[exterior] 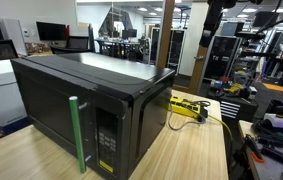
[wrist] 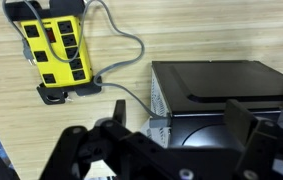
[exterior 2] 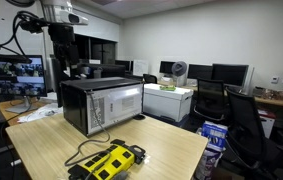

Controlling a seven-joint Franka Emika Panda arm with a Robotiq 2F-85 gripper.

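A black microwave [exterior: 76, 105] with a green door handle [exterior: 78, 133] stands on the wooden table, its door shut. In exterior view 2 its light side panel [exterior 2: 116, 103] faces the camera. My gripper [exterior 2: 69, 72] hangs above the microwave, apart from it. From the wrist, the dark microwave top [wrist: 221, 82] lies below the gripper, partly hidden by its fingers. The fingers stand wide apart, and nothing shows held between them.
A yellow and black power strip [wrist: 59, 48] lies on the table beside the microwave, its grey cable [wrist: 129, 88] running toward the microwave. Bare tabletop [exterior 2: 166, 140] shows to the right in exterior view 2. Monitors and chairs are in the background.
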